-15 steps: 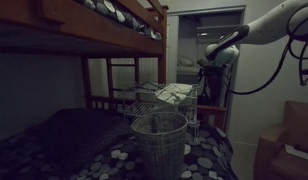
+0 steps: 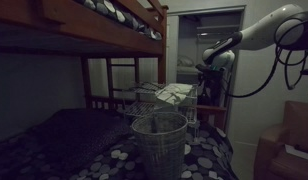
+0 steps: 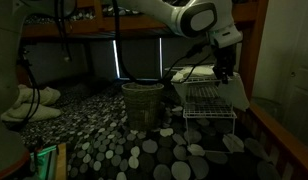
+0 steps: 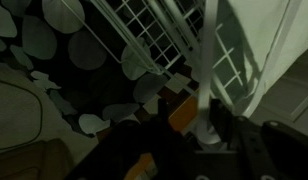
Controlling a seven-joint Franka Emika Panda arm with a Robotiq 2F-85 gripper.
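Observation:
In exterior view 1 my gripper [image 2: 210, 82] is a dark shape at the right end of the white wire rack [image 2: 190, 122]. A pale cloth or sheet [image 2: 175, 94] lies over the rack's top. From exterior view 2, the gripper [image 3: 225, 72] hangs by the right top corner of the rack [image 3: 209, 108], pointing down. The wrist view has dark fingers [image 4: 226, 125] at the bottom, close to a white bar [image 4: 206, 75] and the pale sheet [image 4: 279, 30]. It is too dark to tell how far apart the fingers are or whether they touch either one.
A mesh basket [image 2: 161, 145] stands on the dotted bedspread [image 2: 104, 162] beside the rack. The upper bunk [image 2: 74, 25] overhangs the left, and a brown armchair [image 2: 289, 140] is at the right. Bedspread in front of the rack [image 3: 154, 160] is clear.
The arm and gripper have shifted only slightly near the rack's right end. The rack, sheet and basket look unmoved.

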